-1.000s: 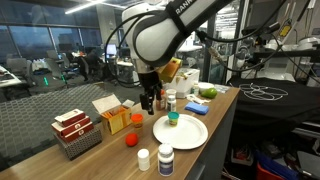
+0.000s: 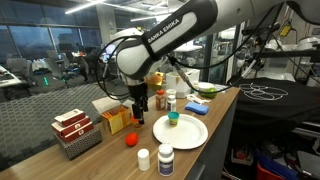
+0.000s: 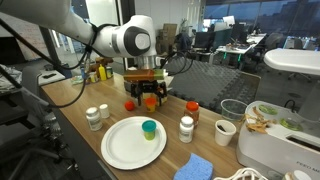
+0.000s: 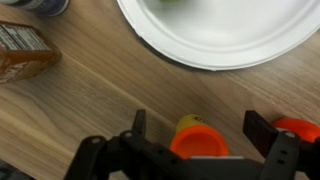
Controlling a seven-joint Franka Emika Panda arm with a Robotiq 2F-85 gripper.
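An orange cup (image 4: 198, 141) shows at the bottom of the wrist view, between the fingers of my gripper, which stands open. In exterior view 2 the orange cup (image 3: 151, 104) is partly covered by the gripper, whose fingers hang around or just above it. Whether either finger touches it I cannot tell. A red round object (image 4: 298, 130) lies close by, partly hidden by the right finger. The white plate (image 3: 125, 153) carries a teal cup (image 3: 149, 129) and lies beside the gripper.
Two white containers, a small one (image 2: 144, 159) and a larger bottle (image 2: 166, 160), stand near the front edge. An orange box (image 2: 115, 119) and stacked red boxes (image 2: 71, 124) are at the left. A blue sponge (image 3: 194, 167) lies past the plate.
My gripper has moved left and down in exterior view 1, from near the plate to the orange cup. The objects on the table have stayed in place.
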